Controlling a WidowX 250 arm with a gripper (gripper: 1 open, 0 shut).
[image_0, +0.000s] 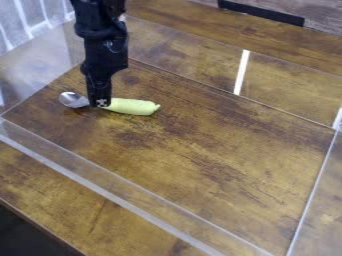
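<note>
My black gripper (102, 100) is lowered over a silver spoon (74, 99), its tips near the left end of the spoon's pale green handle (132, 106). The spoon lies on the wooden surface at the left. The gripper appears shut; whether it touches the spoon is too small to tell.
A transparent low barrier (201, 236) borders the wooden work area (214, 160) on several sides. The middle and right of the area are clear. A white strip (242, 72) is at the back right.
</note>
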